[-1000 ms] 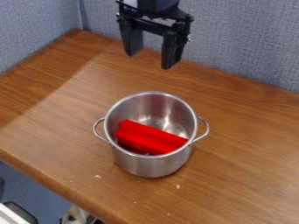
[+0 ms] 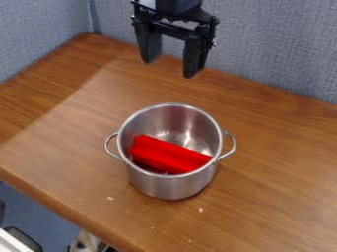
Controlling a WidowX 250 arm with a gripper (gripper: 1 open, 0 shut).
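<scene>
A steel pot (image 2: pixel 184 181) with two wire side handles stands on the wooden table, and a red block-like object (image 2: pixel 168 153) lies tilted inside it. My black gripper (image 2: pixel 172 60) hangs high at the back, above and behind the pot, with its two fingers spread apart and nothing visible between them.
The table (image 2: pixel 270 187) is bare to the left and right of the pot. Grey padded walls (image 2: pixel 277 59) stand along the back and the left. Some white and dark hardware shows at the lower left corner, beyond the table's edge.
My gripper has shifted very slightly; the pot and the red object are where they were.
</scene>
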